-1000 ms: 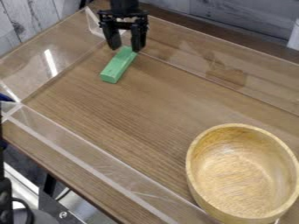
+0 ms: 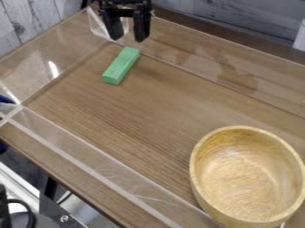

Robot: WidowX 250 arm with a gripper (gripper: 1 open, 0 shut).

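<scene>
At the top of the view my black gripper [image 2: 123, 28] hangs over the wooden surface, its two fingers apart and open. A green rectangular block [image 2: 120, 65] lies on the wood just below and in front of the gripper, apart from it.
A large beige bowl [image 2: 243, 174] takes up the lower right of the wooden table [image 2: 143, 134]. Clear tape or plastic runs along the left side, and dark cables show at the lower left corner. The middle is clear.
My gripper has moved up and away from the green block, toward the back. The block stays where it was.
</scene>
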